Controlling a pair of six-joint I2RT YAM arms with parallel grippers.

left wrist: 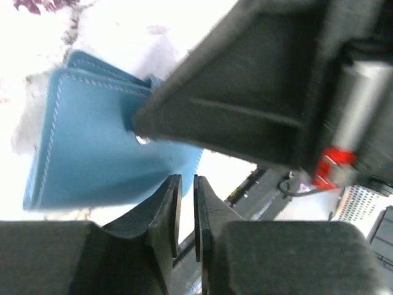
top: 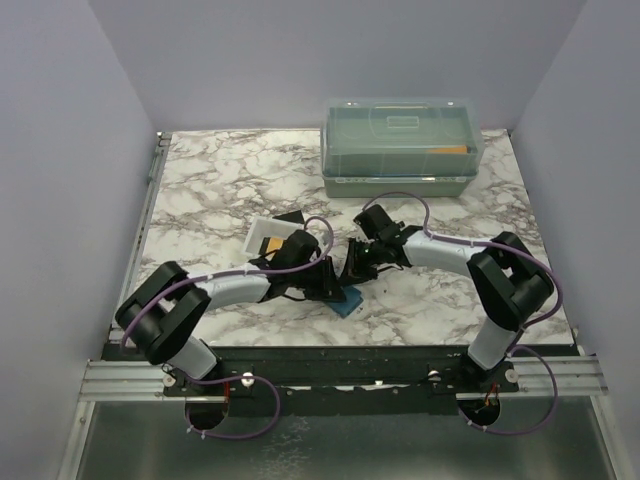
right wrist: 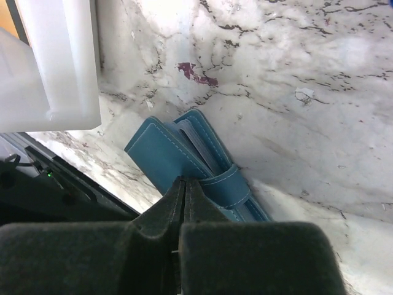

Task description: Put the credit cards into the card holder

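The blue card holder [top: 346,302] lies on the marble table under both grippers; in the right wrist view it is a leather sleeve [right wrist: 159,153] with a strap and a pale edge inside. My left gripper is shut at the holder's edge, nothing seen between its fingers. My right gripper is shut with its tips on or just over the holder near the strap, nothing seen between them.
A white tray [top: 256,236] with orange and black items stands behind the left arm. A large translucent green box [top: 400,140] fills the back right. The back left of the table is otherwise clear.
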